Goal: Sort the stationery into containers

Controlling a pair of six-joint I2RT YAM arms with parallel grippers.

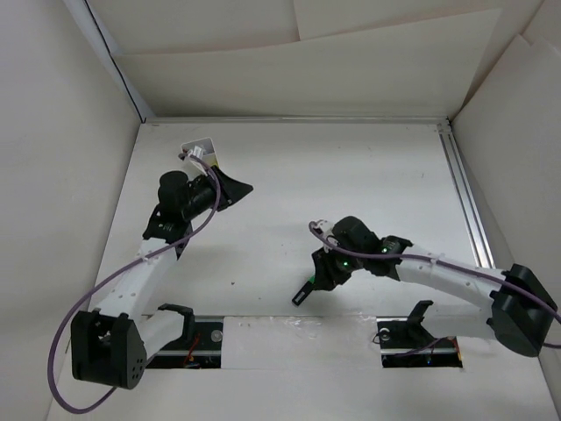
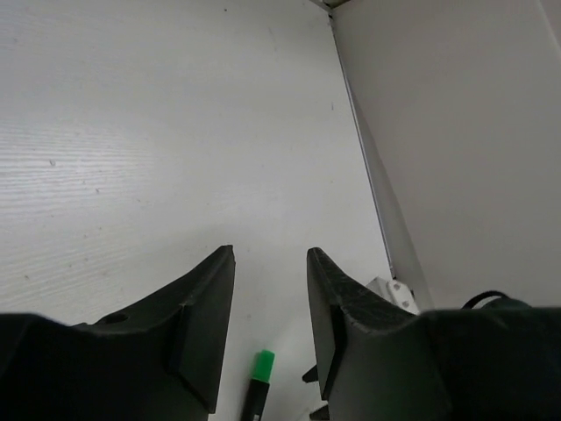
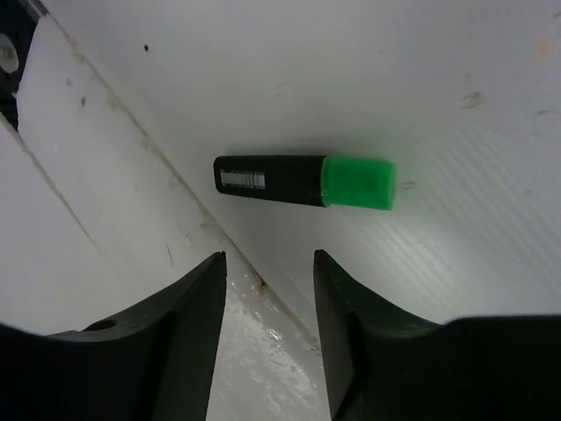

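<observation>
A black highlighter with a green cap (image 3: pixel 289 180) lies near the table's front edge; from above (image 1: pixel 303 289) it is partly covered by my right gripper (image 1: pixel 323 274), which hangs over its cap end. In the right wrist view it sits beyond the parted fingertips, nothing between them, so that gripper is open. My left gripper (image 1: pixel 241 191) is open and empty at the left, in front of the white compartment container (image 1: pixel 198 146), which it partly hides. The highlighter's green cap (image 2: pixel 263 365) also shows low in the left wrist view.
The white table (image 1: pixel 342 167) is clear in the middle and back. Pale walls enclose it at the back and sides, with a metal rail (image 1: pixel 460 193) along the right. The front edge runs close by the highlighter.
</observation>
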